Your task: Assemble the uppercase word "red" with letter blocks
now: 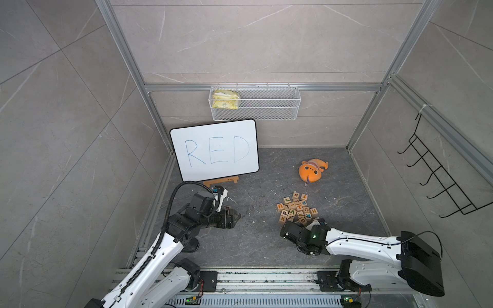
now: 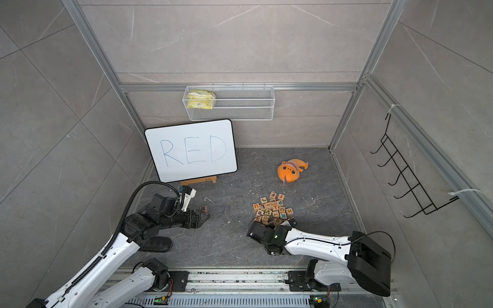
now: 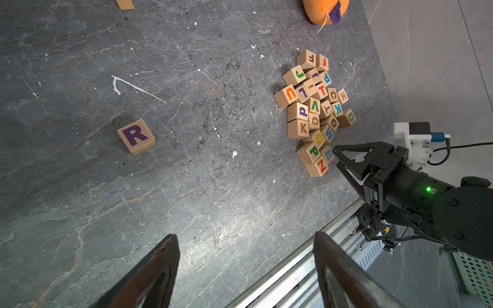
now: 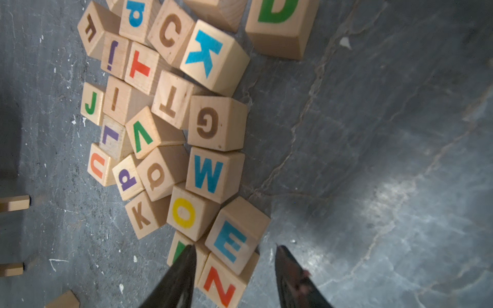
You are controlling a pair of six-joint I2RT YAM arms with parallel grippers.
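Note:
An R block [image 3: 136,135] lies alone on the table below my left gripper, which is open with nothing between its fingers. At the right, my right gripper has its fingers parted at a block with a blue E [image 4: 231,233], at the lower end of a cluster of letter blocks. A green D block [image 4: 275,14] lies at the cluster's edge. The whiteboard [image 1: 215,133] at the back left shows RED.
An orange plush toy [image 1: 311,170] lies behind the cluster. A wire basket [image 1: 267,102] hangs on the back wall and a black hook rack [image 1: 436,174] on the right wall. The table [image 1: 251,243] is clear between the arms.

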